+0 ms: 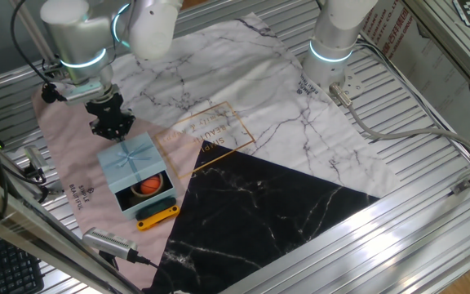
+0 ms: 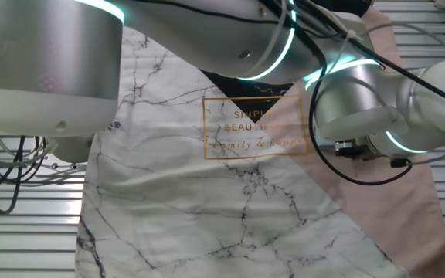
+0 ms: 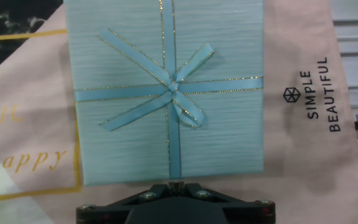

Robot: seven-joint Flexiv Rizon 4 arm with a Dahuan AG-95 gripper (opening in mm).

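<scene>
A light blue gift box lid [image 1: 129, 160] with a ribbon bow [image 3: 173, 87] lies partly across the top of a blue box [image 1: 168, 196]. The box's near part is uncovered, showing an orange-red ball [image 1: 150, 184] and a tan ring [image 1: 141, 196] inside. My gripper [image 1: 121, 139] is at the lid's far edge. In the wrist view, the gripper looks shut, its fingertips together beside the ribbon's end at the lid's edge. Nothing shows between them. Whether they touch the lid, I cannot tell.
A yellow-and-black tool [image 1: 157, 218] lies against the box's near side. A silver device with a cable [image 1: 110, 243] stands nearer the front left. The marble-patterned cloth [image 1: 276, 212] to the right is clear, as is its white part [image 2: 207, 208].
</scene>
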